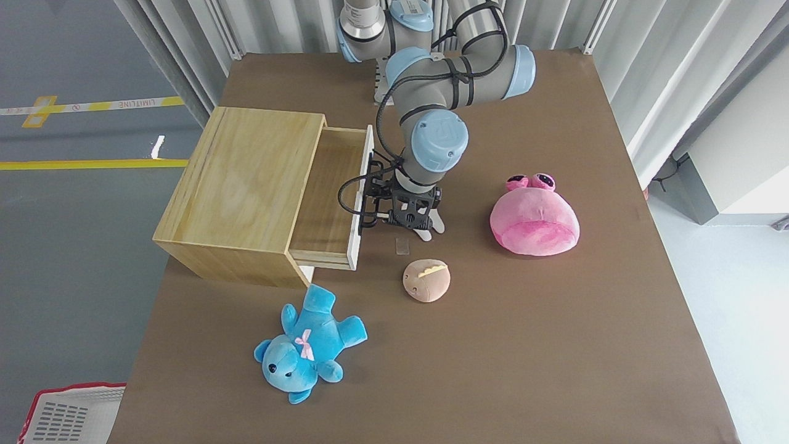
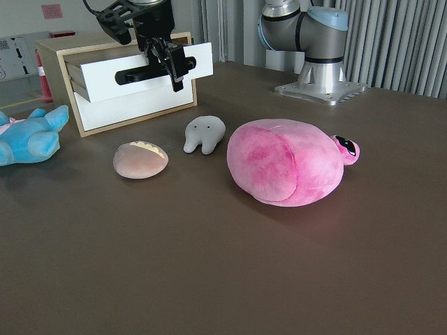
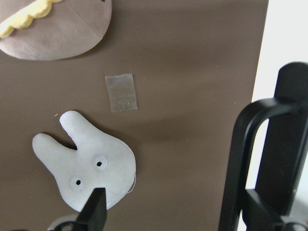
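Note:
A wooden cabinet (image 1: 229,192) has its top drawer (image 1: 325,192) pulled well out. My gripper (image 2: 171,70) is at the drawer's white front, by its black handle (image 2: 140,75); in the wrist view it sits against the handle, with its fingers apart. Beside and below the gripper lies a flat white plush toy (image 3: 84,166), partly hidden in the front view. A round beige plush (image 1: 426,285) lies in front of it, a pink plush (image 1: 534,222) to the right, and a blue bear (image 1: 310,348) near the cabinet's front corner.
My own arm (image 2: 321,49) stands at the back edge of the brown table (image 1: 518,355). The table's front and right are mostly clear. A basket (image 1: 70,414) is on the floor at lower left.

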